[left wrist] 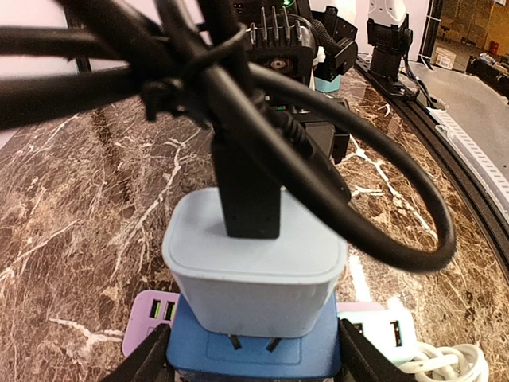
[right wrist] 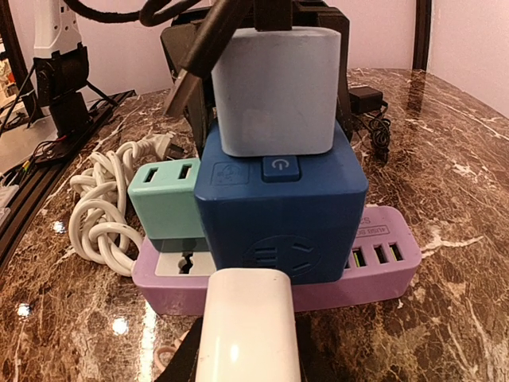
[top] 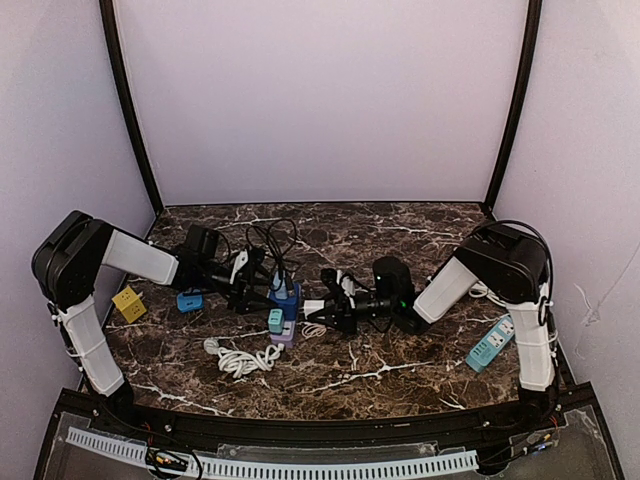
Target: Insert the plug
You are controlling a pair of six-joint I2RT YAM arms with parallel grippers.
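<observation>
A blue cube socket (right wrist: 281, 215) with a light grey block (right wrist: 276, 91) on top sits over a purple power strip (right wrist: 378, 267), beside a mint adapter (right wrist: 163, 203). My left gripper (top: 262, 294) is shut on the blue cube, seen low in the left wrist view. My right gripper (top: 322, 310) holds a white plug (right wrist: 248, 322) level in front of the cube's socket face, a short way from it; its fingers are mostly hidden behind the plug in the right wrist view.
A coiled white cable (top: 240, 360) lies in front of the strip. A yellow cube (top: 128, 305) and a small blue item (top: 189, 301) lie left, a turquoise strip (top: 490, 342) far right. The back of the table is fairly clear.
</observation>
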